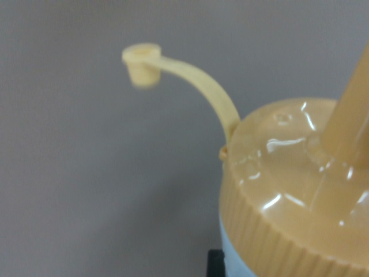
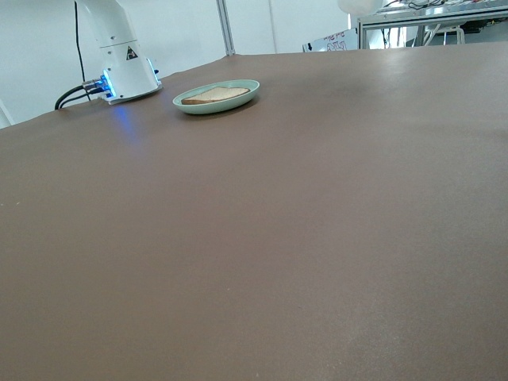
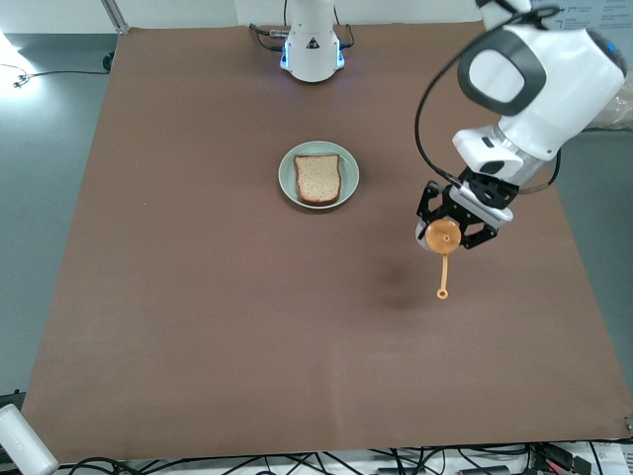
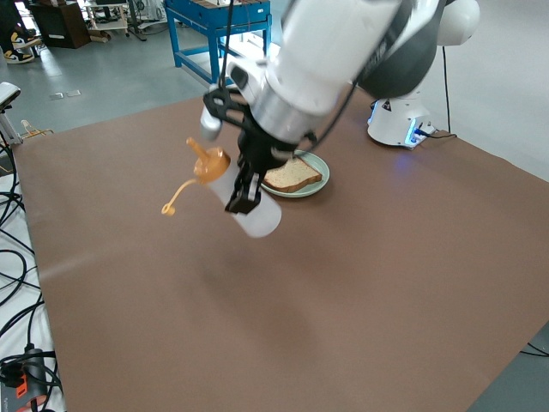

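My gripper (image 3: 457, 216) is shut on a white squeeze bottle (image 4: 256, 219) with an orange cap (image 3: 443, 236) and a dangling tethered tip cover (image 1: 142, 63), held above the table's right part in the left-camera view. The cap fills the right of the wrist view. A slice of bread (image 3: 317, 178) lies on a pale green plate (image 3: 348, 189) toward the back middle, left of my gripper in the left-camera view; it also shows in the top-camera view (image 2: 214, 95).
My arm's white base (image 3: 311, 56) stands at the table's back edge. Cables run along the near edge and side. The brown table top (image 3: 297, 327) is otherwise clear.
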